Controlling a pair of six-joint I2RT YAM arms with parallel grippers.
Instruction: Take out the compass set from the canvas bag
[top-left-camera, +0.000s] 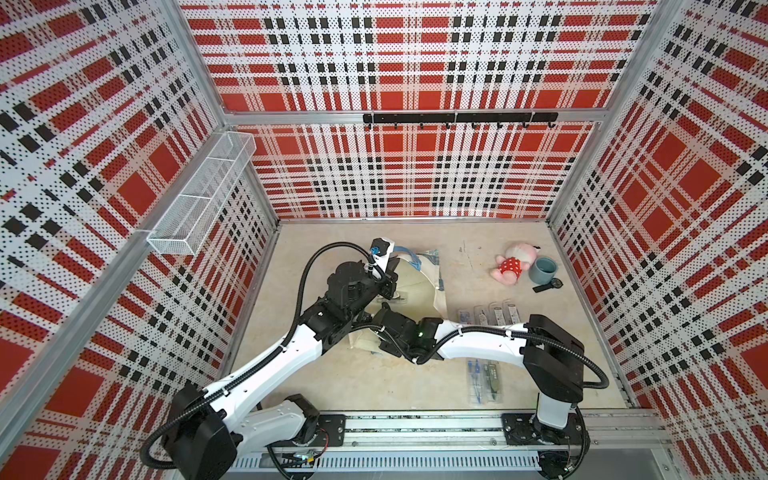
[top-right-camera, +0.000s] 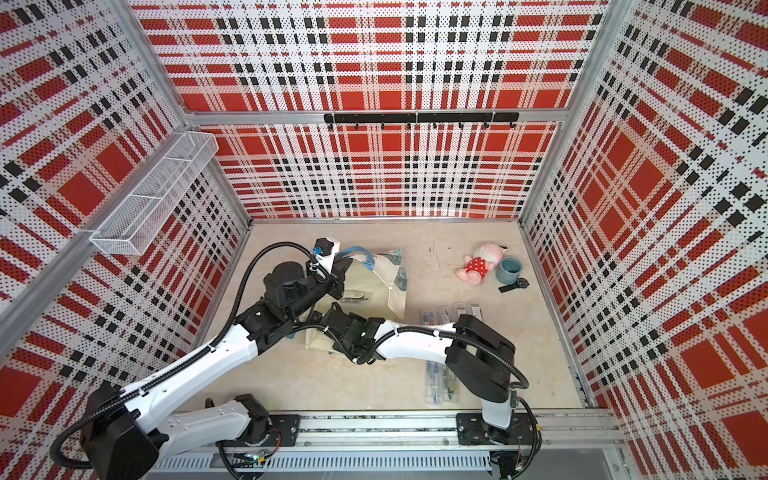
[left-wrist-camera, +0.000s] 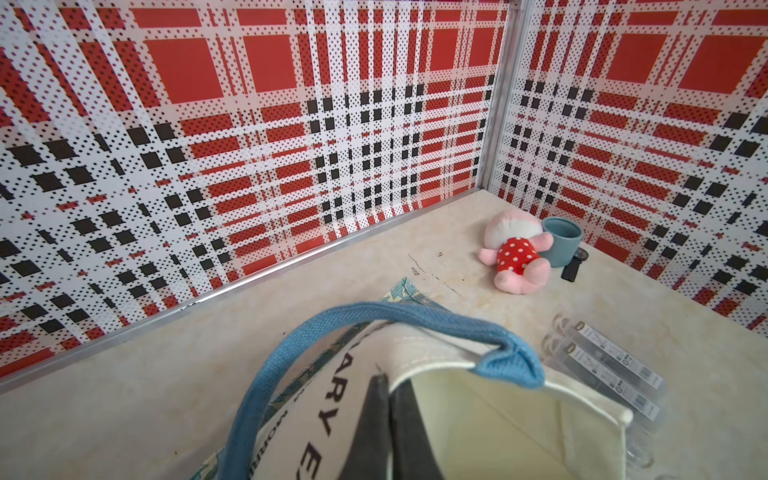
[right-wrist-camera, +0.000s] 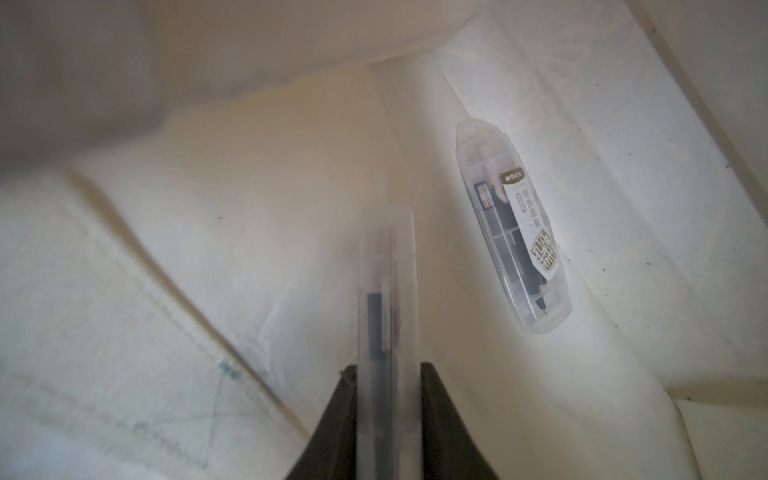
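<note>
The cream canvas bag, with blue handle, lies on the table. My left gripper is shut at its upper rim, with the bag's edge between its fingertips. Inside the bag, my right gripper is shut on a clear plastic case standing end-away between its fingers, dark items inside. A second clear case with an M&G label lies on the bag's lining to the right. The right gripper's fingers are hidden by the arms in both top views.
A pink plush toy, teal cup and black watch sit at the back right. Several clear packs lie right of the bag, under the right arm. A wire basket hangs on the left wall. The back-left table is clear.
</note>
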